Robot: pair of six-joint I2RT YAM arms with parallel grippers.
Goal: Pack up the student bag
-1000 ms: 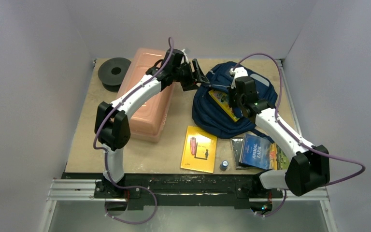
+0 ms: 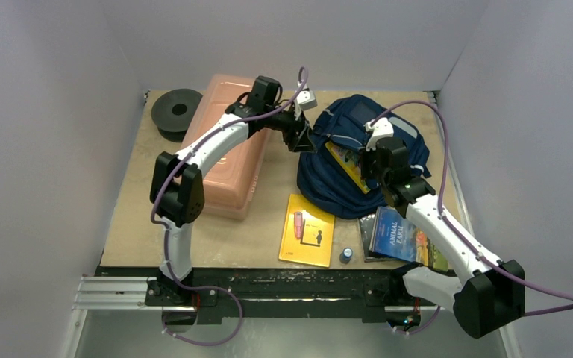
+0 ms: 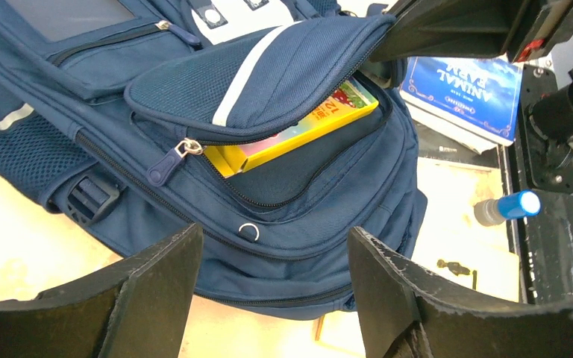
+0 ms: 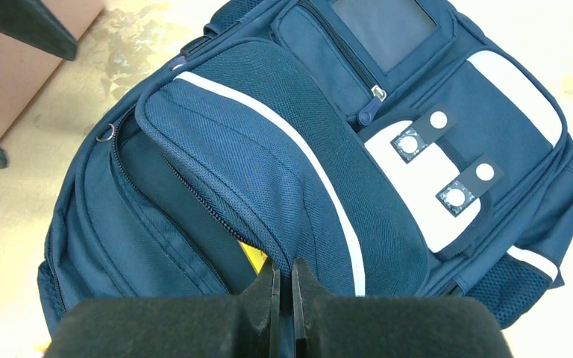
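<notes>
The navy backpack (image 2: 328, 179) lies on the table with its front pocket flap (image 3: 261, 82) lifted partly back, showing a yellow box (image 3: 298, 133) inside. My left gripper stands open just left of the bag, facing the pocket and its zipper pull (image 3: 167, 162), with nothing between its fingers. My right gripper is shut at the edge of the pocket flap; whether cloth is pinched in it is hard to tell.
A pink lidded bin (image 2: 216, 186) and black spool (image 2: 164, 112) stand left. At the front lie a yellow book (image 2: 298, 250), small bottle (image 2: 346, 255) and book stack (image 2: 395, 235), including Animal Farm.
The left gripper has turned and shifted slightly since a second ago. The right arm has moved toward the front right, along the flap's edge.
</notes>
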